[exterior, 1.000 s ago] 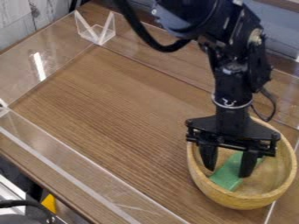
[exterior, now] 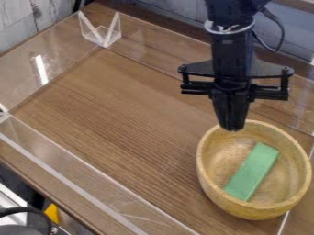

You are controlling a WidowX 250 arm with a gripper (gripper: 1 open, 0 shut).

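Observation:
My black gripper (exterior: 230, 120) hangs above the back rim of a cream bowl (exterior: 211, 174) at the lower right, its narrow tip pointing down, shut with nothing visible between its fingers. Inside the bowl lies a flat green block (exterior: 252, 172), tilted along the bowl's length and clear of the gripper.
A small clear plastic container (exterior: 101, 31) stands at the back left. The wooden table (exterior: 105, 119) is bare across its middle and left. A dark object with cables (exterior: 22, 222) sits at the bottom left edge.
My gripper has risen up out of the bowl, where it was over the green block. The green block stays in the bowl, now in full view.

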